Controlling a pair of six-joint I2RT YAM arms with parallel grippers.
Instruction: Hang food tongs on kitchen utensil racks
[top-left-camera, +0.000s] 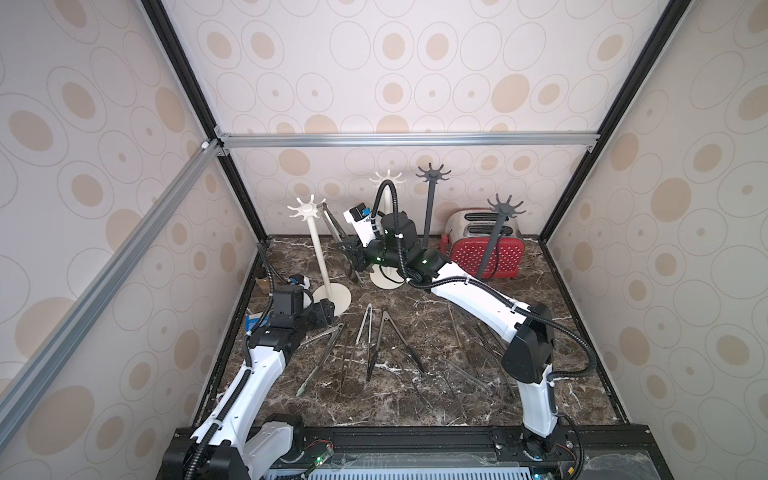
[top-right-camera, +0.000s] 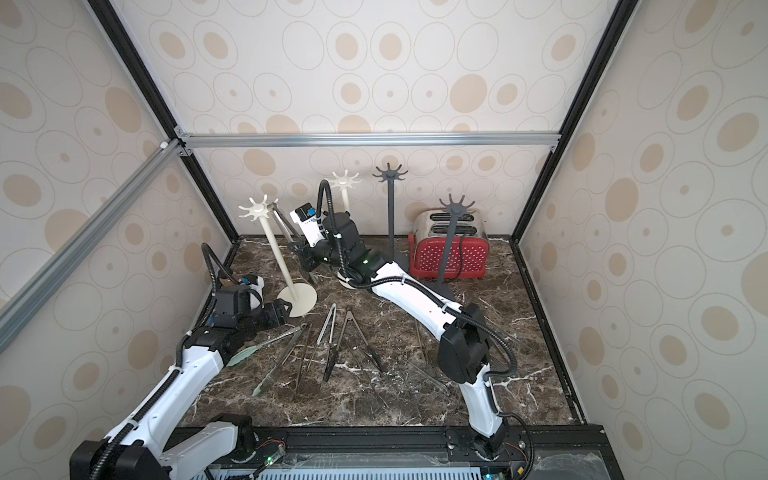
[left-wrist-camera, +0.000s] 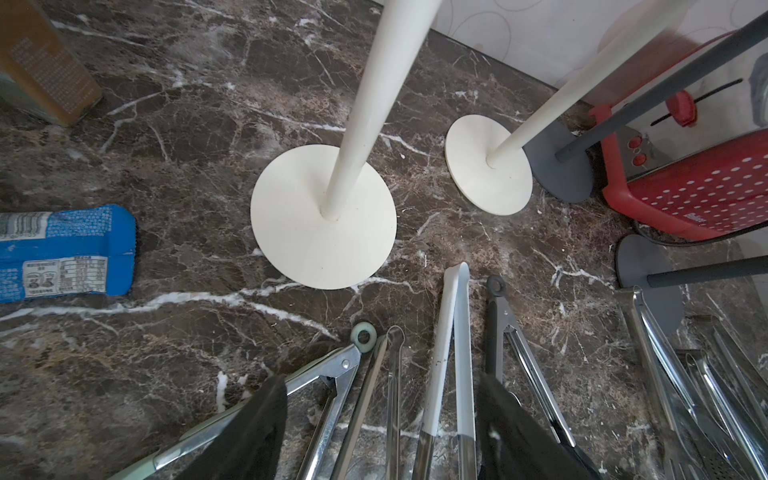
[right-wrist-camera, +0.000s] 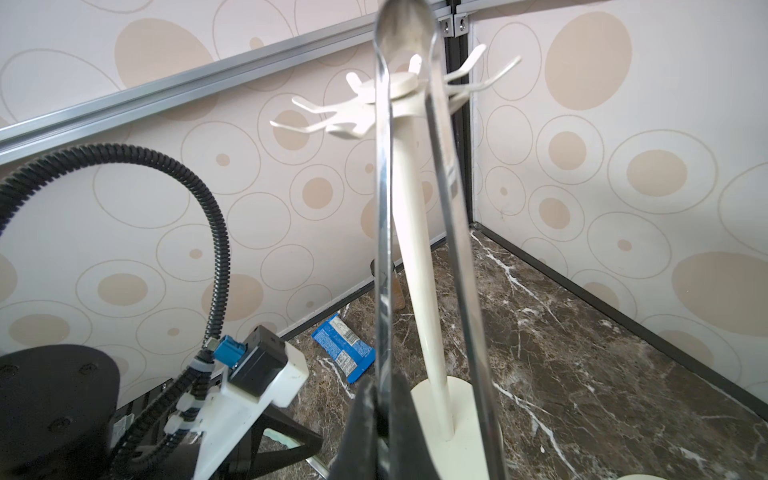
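Observation:
A pair of metal tongs (right-wrist-camera: 383, 240) stands upright with its bent end at the top. My right gripper (top-left-camera: 345, 251) is shut on one of its legs, as the right wrist view shows. The bent end overlaps the hooks of the front-left cream rack (right-wrist-camera: 404, 92) in that view; in the top left view it is just right of that rack. Whether it touches a hook, I cannot tell. My left gripper is open low beside that rack's base (left-wrist-camera: 320, 248), nothing held. Below its fingers (left-wrist-camera: 260, 424) lie green-handled tongs (left-wrist-camera: 328, 368) and white-ended tongs (left-wrist-camera: 452, 344).
Another cream rack (top-left-camera: 385, 177) and two dark grey racks (top-left-camera: 432, 173) stand farther back and right. A red toaster (top-left-camera: 512, 260) is behind the front grey rack. More tongs (left-wrist-camera: 532, 360) lie across the counter. A blue packet (left-wrist-camera: 68, 252) rests at the left.

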